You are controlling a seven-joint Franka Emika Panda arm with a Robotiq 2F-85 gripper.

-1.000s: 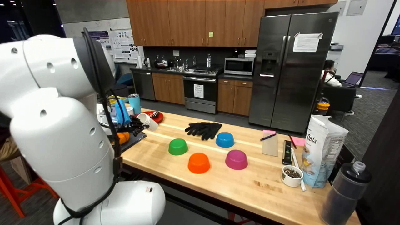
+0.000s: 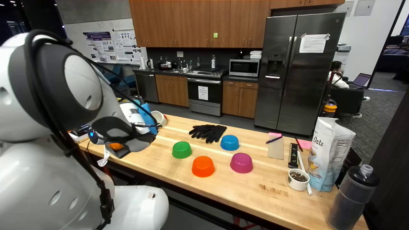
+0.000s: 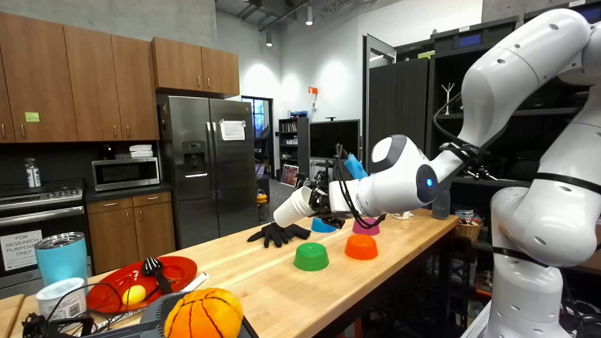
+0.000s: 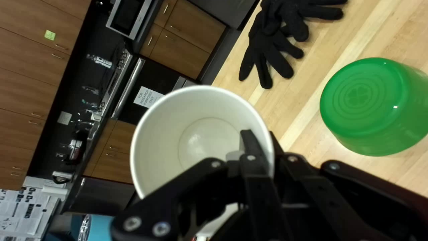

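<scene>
My gripper is shut on the wall of a white cup (image 4: pixel 160 156), one finger inside its mouth and the other outside. In exterior view 2 the cup (image 3: pixel 294 207) is held tilted in the air above the table, its inside looking empty in the wrist view. Several upturned bowls stand on the table: a green bowl (image 2: pixel 181 149), an orange bowl (image 2: pixel 203 166), a blue bowl (image 2: pixel 230 143) and a magenta bowl (image 2: pixel 241 163). The green bowl (image 4: pixel 369 104) lies to the right of the cup in the wrist view.
Black gloves (image 2: pixel 208 132) lie behind the bowls. A red plate (image 3: pixel 186 269) with utensils, a blue tumbler (image 3: pixel 62 259) and an orange plush ball (image 3: pixel 204 315) occupy one end. An oats bag (image 2: pixel 328 153), a small cup of dried bits (image 2: pixel 297 185) and a bottle (image 2: pixel 351 199) occupy the other.
The arm has shifted and turned, now covering more of the left side in exterior view 1. The cup has moved slightly right and up there, still in the gripper. The bowls have stayed put.
</scene>
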